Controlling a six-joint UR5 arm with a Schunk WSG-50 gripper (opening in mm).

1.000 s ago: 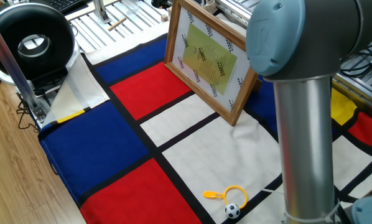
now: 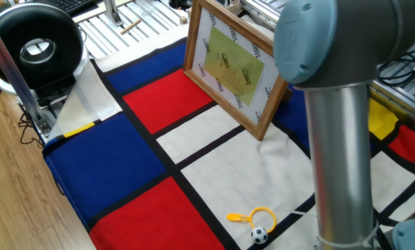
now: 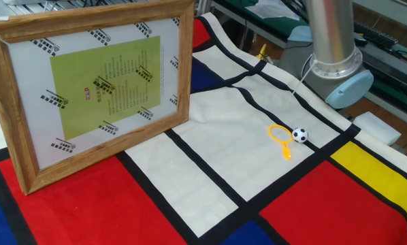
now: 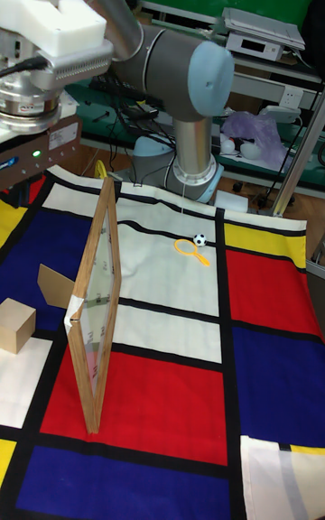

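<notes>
A wooden picture frame (image 3: pixel 182 75) with a yellow-green sheet in it stands upright on the patterned cloth (image 2: pixel 124 163). Behind it, in exterior view 3, its brown prop leg (image 4: pixel 56 284) shows. A small cardboard-coloured block (image 4: pixel 15 326) sits on the frame's back side. On a white patch lie a yellow ring with a handle (image 3: pixel 288 151) and a small football (image 3: pixel 299 135), close together. The gripper's body (image 4: pixel 43 153) hangs at the left edge of exterior view 3, above the cloth on the frame's back side. Its fingers are out of view, so its fingers and anything between them cannot be seen.
The arm's column (image 2: pixel 339 167) rises at the table edge near the ball. A thin white cord runs from the yellow ring's side towards that column. A black round object (image 2: pixel 34 52) stands off one corner. The coloured cloth in front of the frame is mostly clear.
In exterior view 1 the arm has shifted slightly left since about a second ago. The frame, ring and ball have not moved.
</notes>
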